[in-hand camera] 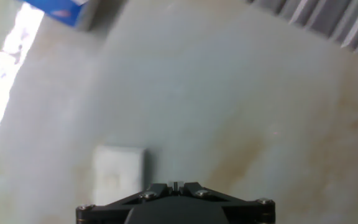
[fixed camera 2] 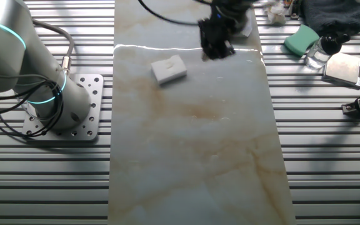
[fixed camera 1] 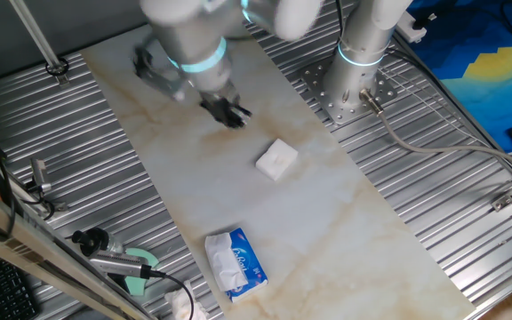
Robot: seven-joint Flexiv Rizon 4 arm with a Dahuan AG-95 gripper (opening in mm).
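Note:
A small white block (fixed camera 1: 277, 160) lies on the marbled board (fixed camera 1: 327, 231), near its middle. Nearer the front edge is a blue tissue pack (fixed camera 1: 249, 262) with white tissue on its top. My gripper (fixed camera 1: 236, 118) hangs over the board, up and left of the block in exterior view 1, and is apart from it. In the wrist view the black fingers (in-hand camera: 157, 191) meet at the bottom centre with nothing showing between them. The block (in-hand camera: 117, 171) appears just left of them, blurred, and the pack (in-hand camera: 64, 9) at the top left corner.
Slatted metal surface (fixed camera 2: 330, 162) borders the board. Beside it in exterior view 2 are a green item (fixed camera 2: 301, 40), a clear bottle (fixed camera 2: 320, 53) and a small scale (fixed camera 2: 345, 69). The arm's base plate (fixed camera 2: 83, 119) stands on the other side. Much of the board is bare.

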